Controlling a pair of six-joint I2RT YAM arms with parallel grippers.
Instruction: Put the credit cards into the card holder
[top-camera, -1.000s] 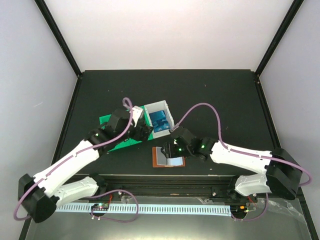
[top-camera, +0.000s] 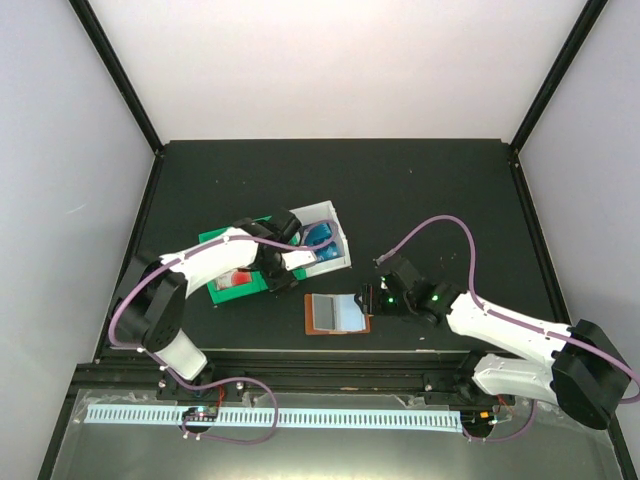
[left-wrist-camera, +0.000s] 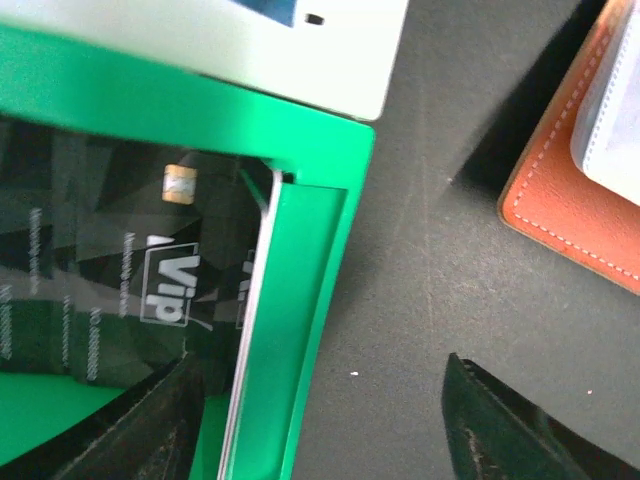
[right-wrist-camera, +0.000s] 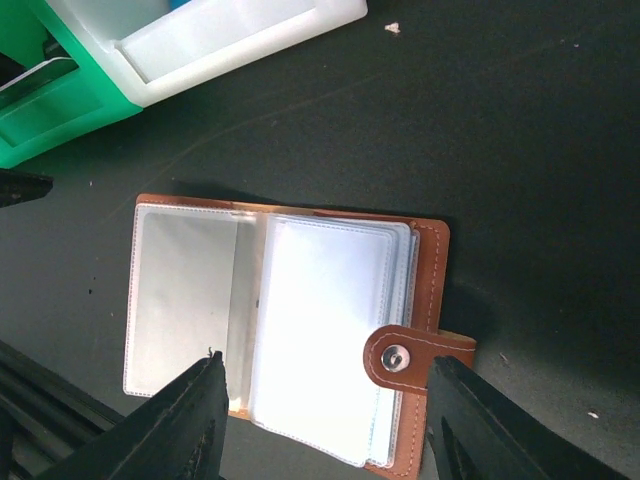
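Observation:
The brown card holder (top-camera: 309, 315) lies open on the mat, its clear sleeves (right-wrist-camera: 320, 320) and snap strap showing in the right wrist view. A green box (left-wrist-camera: 300, 330) holds dark cards (left-wrist-camera: 120, 260), one standing edge-on along its right wall. My left gripper is over that box's right edge, fingers apart with nothing seen between them. My right gripper is above the card holder at its strap side, fingers apart and empty.
A white compartment (top-camera: 335, 215) with blue items adjoins the green box at the back right. The mat (top-camera: 440, 190) is clear at the back and right.
My left arm has swung forward over the green box and lowered there. My right arm has drawn rightward from above the card holder.

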